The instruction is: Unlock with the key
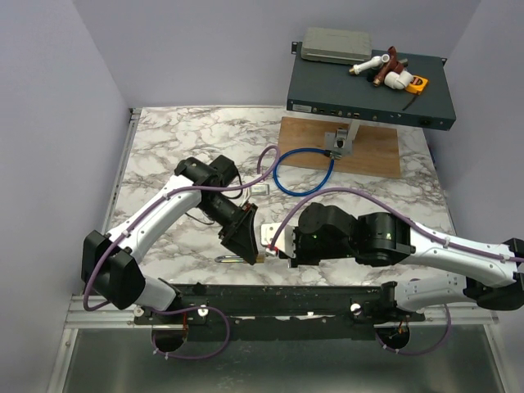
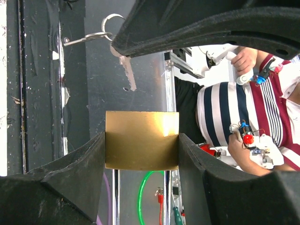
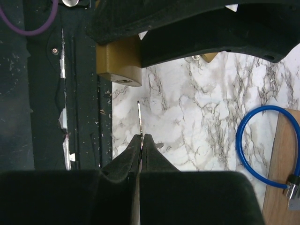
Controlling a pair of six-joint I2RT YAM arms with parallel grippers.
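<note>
A brass padlock (image 2: 142, 140) sits clamped between the fingers of my left gripper, its shackle (image 1: 230, 259) pointing left in the top view. In the right wrist view the padlock (image 3: 119, 61) shows its keyhole (image 3: 123, 81) on the lower face. My right gripper is shut on a thin key (image 3: 139, 115), whose blade sticks out past the fingertips. The blade points toward the padlock's keyhole face but stays apart from it. From the left wrist view, the key (image 2: 128, 72) has a ring (image 2: 111, 23) and a second key (image 2: 84, 38) hanging from it.
A blue hose loop (image 1: 303, 172) and a wooden board (image 1: 377, 151) lie at the back. Above them stands a dark shelf (image 1: 368, 86) with several items. The marble table (image 1: 184, 246) has a few small things lying on it near the grippers; its front edge is close.
</note>
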